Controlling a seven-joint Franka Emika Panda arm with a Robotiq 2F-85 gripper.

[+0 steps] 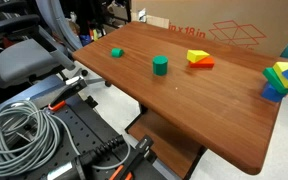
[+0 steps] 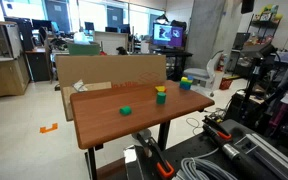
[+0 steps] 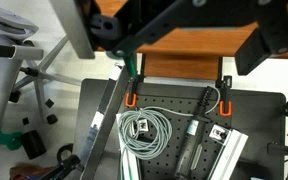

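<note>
My gripper stands open in the wrist view, its dark blurred fingers far apart with no object held between them. A green cylinder stands upright mid-table, left of a yellow block resting on a red block. Farther left is a small green block. Near the table's right edge, blue, green and yellow pieces sit together as a colourful pile. The second exterior view also shows the small green block, green cylinder and pile.
The brown table has wide bare room at its front. A cardboard panel stands behind it. Beside the table, a black base plate holds a coiled grey cable and orange-handled clamps.
</note>
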